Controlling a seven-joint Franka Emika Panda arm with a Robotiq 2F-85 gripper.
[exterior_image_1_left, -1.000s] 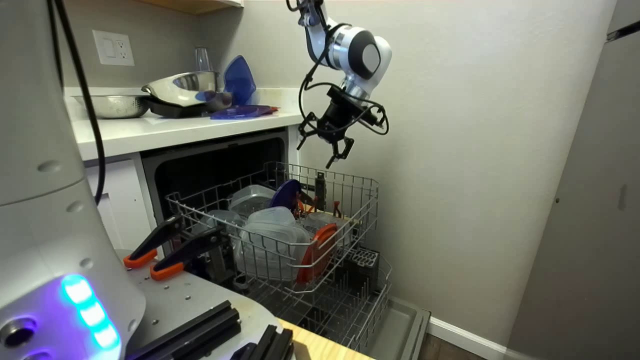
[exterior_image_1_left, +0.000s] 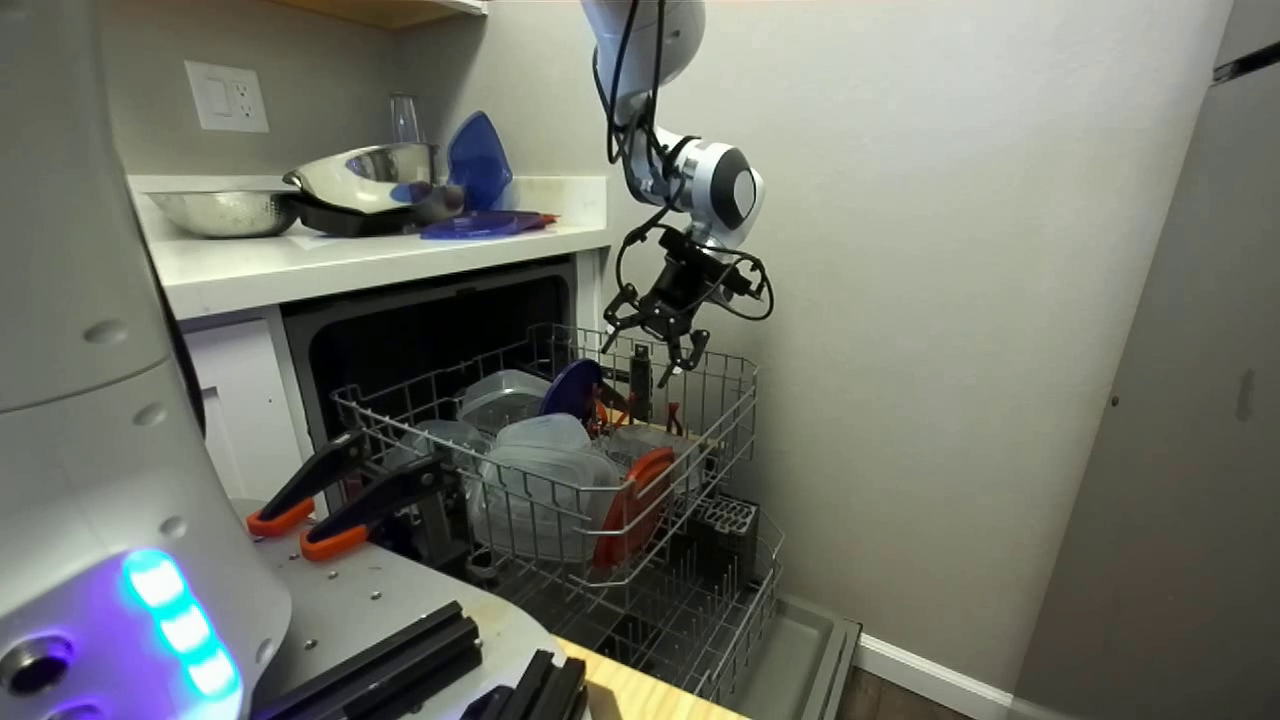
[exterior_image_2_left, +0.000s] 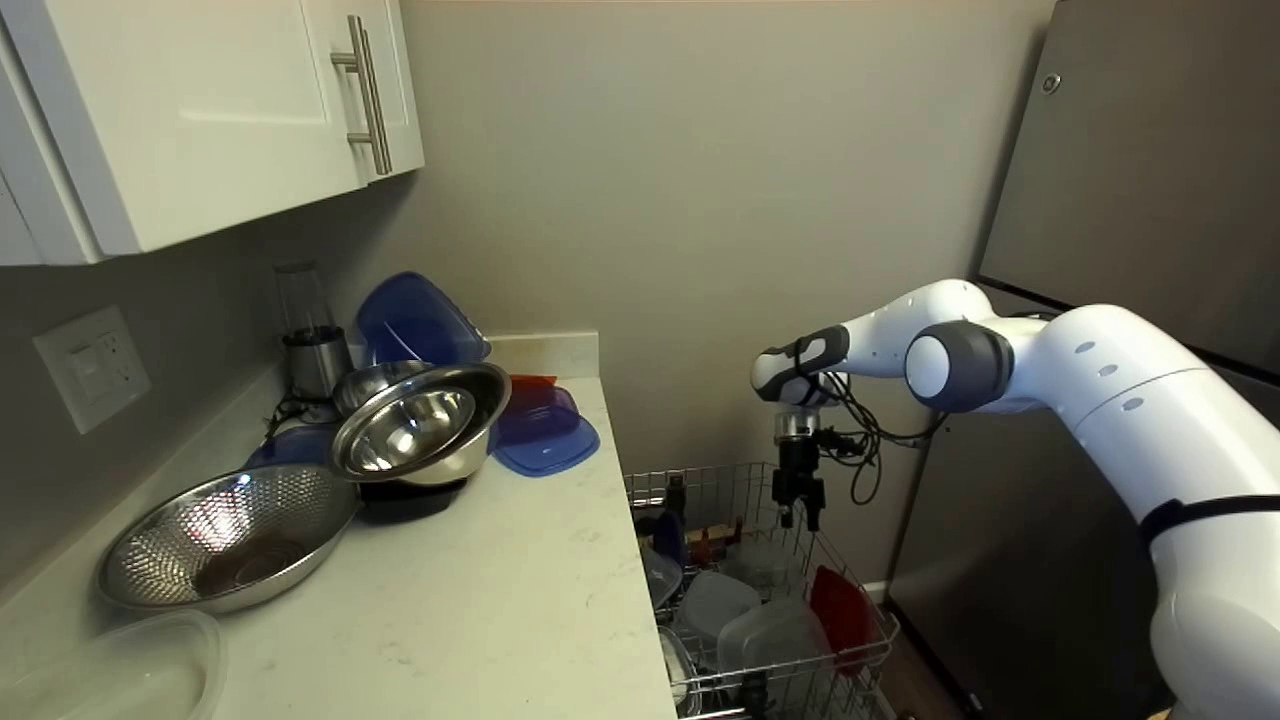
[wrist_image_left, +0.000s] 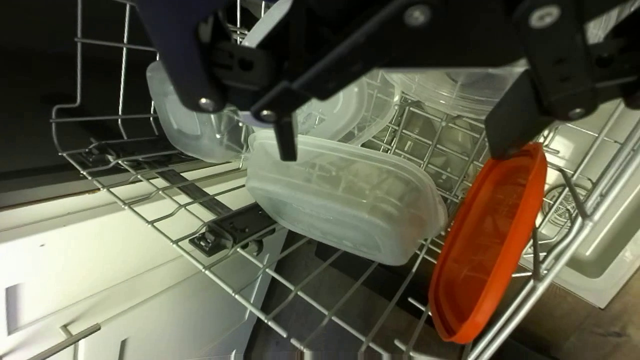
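Note:
My gripper (exterior_image_1_left: 639, 364) hangs open above the far right part of the dishwasher's upper rack (exterior_image_1_left: 555, 488), nothing between its fingers. Seen from the wrist, its two fingers (wrist_image_left: 287, 139) are spread wide over the rack. A clear plastic container (wrist_image_left: 345, 198) lies tilted in the rack below. To its right an orange lid (wrist_image_left: 489, 246) stands on edge against the rack's side. Further clear containers (wrist_image_left: 195, 123) sit behind, partly covered by the gripper. The dark blue lid (exterior_image_1_left: 573, 390) leans among the containers in the first exterior view.
The counter (exterior_image_2_left: 528, 564) beside the rack holds a colander (exterior_image_2_left: 234, 540), metal bowls (exterior_image_2_left: 420, 426) and blue lids (exterior_image_2_left: 546, 446). Its front part is clear except for a clear plastic container at the left. The rack's wire walls rise around the dishes. A plain wall stands behind the arm.
My gripper has come down closer to the rack and slightly to the right in the first exterior view. It remains open, and the dishes have stayed in place.

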